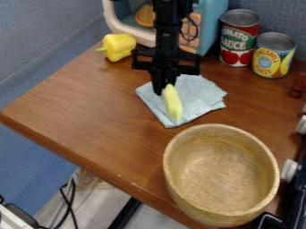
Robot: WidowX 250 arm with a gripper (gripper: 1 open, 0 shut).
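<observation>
My gripper (pixel 165 84) hangs over a light blue folded cloth (pixel 202 95) in the middle of the table. A pale yellow, elongated piece (pixel 174 106) is at the fingertips, upright or tilted over the cloth; whether the fingers are shut on it is hard to tell. A wooden bowl (pixel 221 174) sits at the front right, in front of the cloth.
A yellow pepper (pixel 117 46) lies at the back left. A tomato sauce can (pixel 238 43), a second can (pixel 274 55) and a small red bottle (pixel 298 85) stand at the back right. The table's left part is otherwise clear.
</observation>
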